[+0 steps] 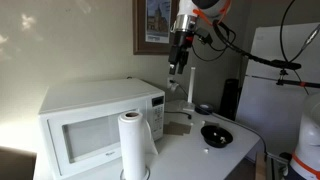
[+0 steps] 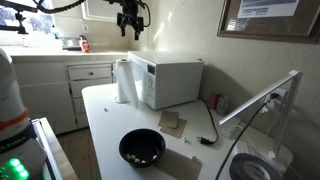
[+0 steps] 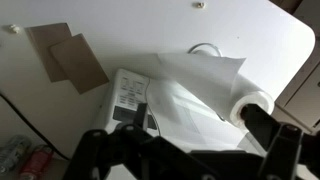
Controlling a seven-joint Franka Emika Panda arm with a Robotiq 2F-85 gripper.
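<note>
My gripper hangs high above the counter, pointing down, near the front right of the white microwave. In the wrist view the gripper is open, its two dark fingers wide apart. Between and beyond them a white paper towel roll shows from above, with a loose sheet trailing off it. The roll stands upright beside the microwave, well below the gripper and not touched by it. No object is held.
A black bowl with small bits inside sits on the white counter. Two brown squares lie flat near the microwave. A black cable runs along the wall side. Counter around the bowl is mostly clear.
</note>
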